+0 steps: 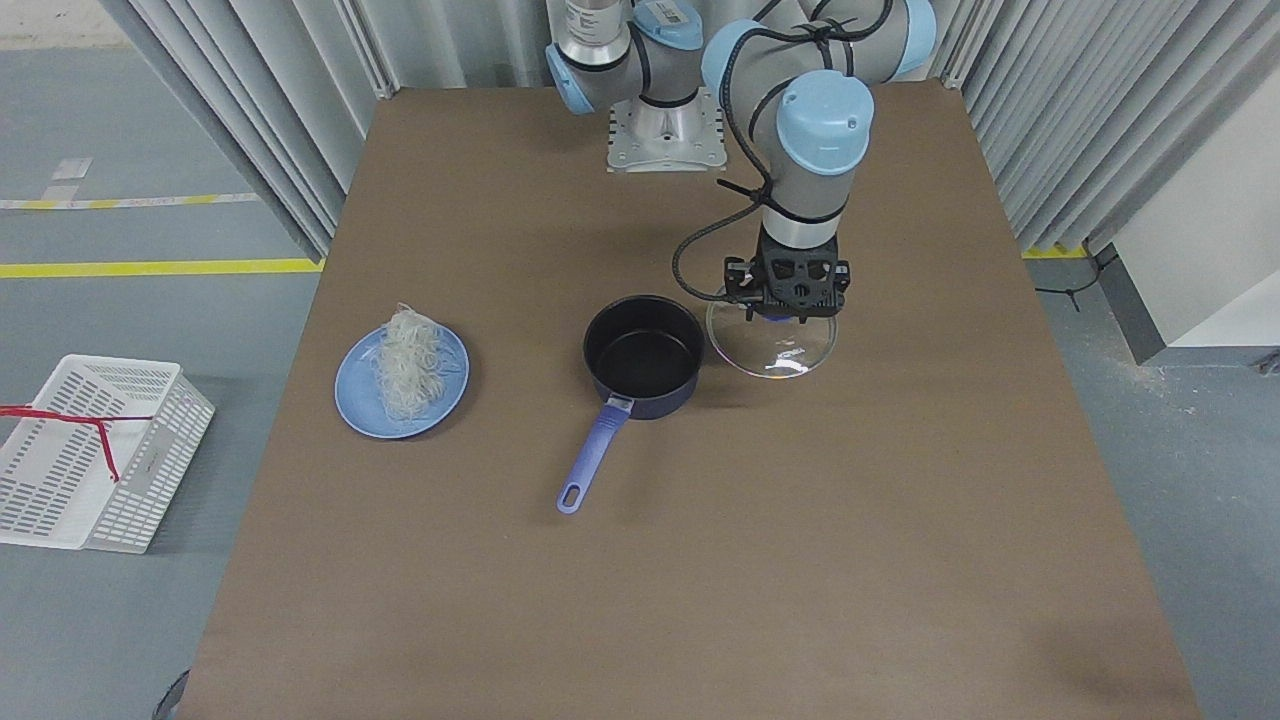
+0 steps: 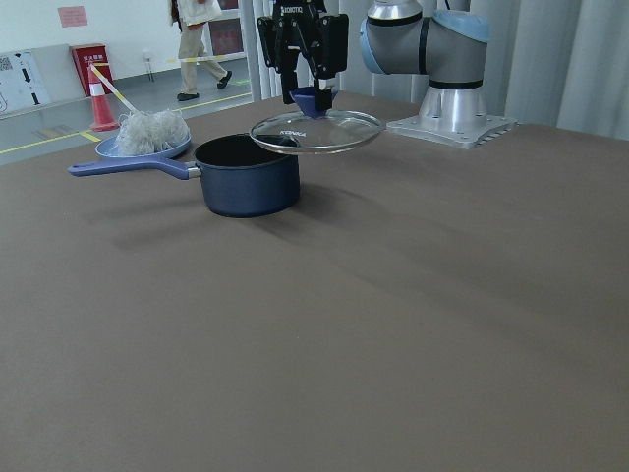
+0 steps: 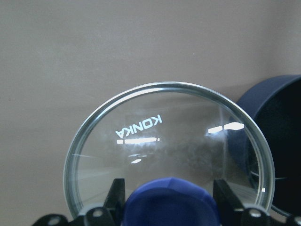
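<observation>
The gripper (image 2: 308, 93) is shut on the blue knob (image 3: 170, 207) of a glass lid (image 1: 787, 350), holding it raised beside the dark blue saucepan (image 1: 643, 348), on its right in the front view. The pan is uncovered, its long blue handle (image 1: 588, 466) pointing toward the front. To its left, a pale blue plate (image 1: 368, 402) holds a heap of white noodle-like strands (image 1: 409, 360). In the wrist view the lid partly overlaps the pan's wall.
The brown table (image 1: 840, 540) is clear at the front and right. The robot's base (image 1: 662, 144) stands at the back. A white crate (image 1: 138, 480) sits on the floor to the left.
</observation>
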